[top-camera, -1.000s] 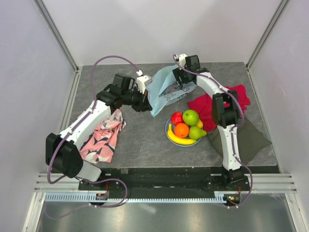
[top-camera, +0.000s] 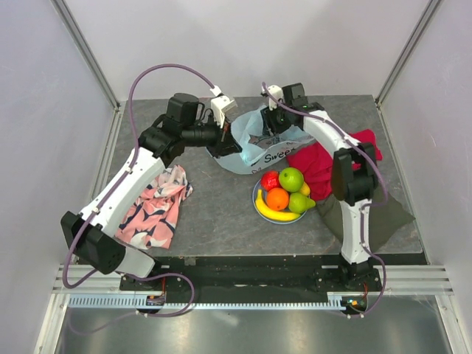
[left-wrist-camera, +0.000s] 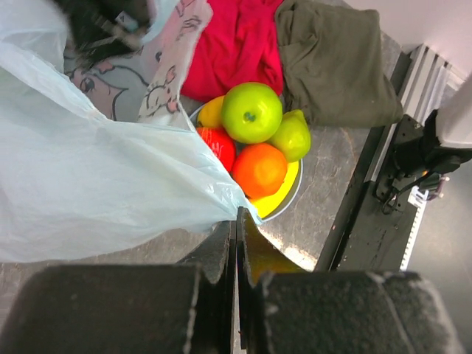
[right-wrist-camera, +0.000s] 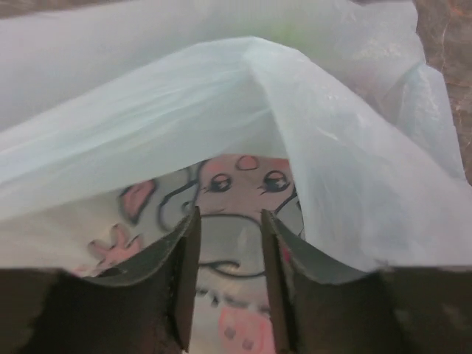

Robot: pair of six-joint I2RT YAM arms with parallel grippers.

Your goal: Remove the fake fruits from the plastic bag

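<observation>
The pale blue plastic bag (top-camera: 243, 155) lies at the back centre, its mouth spread. My left gripper (top-camera: 232, 146) is shut at the bag's near-left corner, a pinch of film at its tips (left-wrist-camera: 237, 221). Over the bag's interior, my right gripper is part open, with printed cartoon lining (right-wrist-camera: 228, 192) below and no fruit clearly between its fingers. A plate (top-camera: 259, 212) in front of the bag holds fake fruits: red apple (top-camera: 270, 179), green apple (top-camera: 291, 179), orange (top-camera: 277, 198), banana (top-camera: 274, 214), pear (top-camera: 301, 203) and a yellow fruit partly hidden.
A red cloth (top-camera: 317, 166) and an olive cloth (top-camera: 391, 217) lie on the right. A pink patterned cloth (top-camera: 155, 210) lies front left. The table's middle left (top-camera: 214, 221) is bare.
My left arm has risen since a second ago, lifting and spreading the bag corner, so more printed lettering shows. The right gripper has shifted slightly over the bag.
</observation>
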